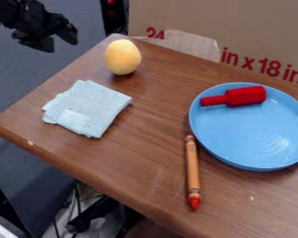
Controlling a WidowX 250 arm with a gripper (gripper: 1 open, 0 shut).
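My black gripper (55, 35) hangs at the top left, partly out of frame, off the table's left side and left of a yellow ball-like object (123, 57); whether it is open or shut is unclear. On the wooden table lie a folded pale cloth (87, 108), a light blue plate (249, 137) with a red cylinder with a handle (241, 97) on it, and an orange crayon (193, 173) beside the plate.
A cardboard box (220, 33) stands along the table's back. The middle and front left of the wooden table (127, 163) are clear. Beyond the left edge is grey floor.
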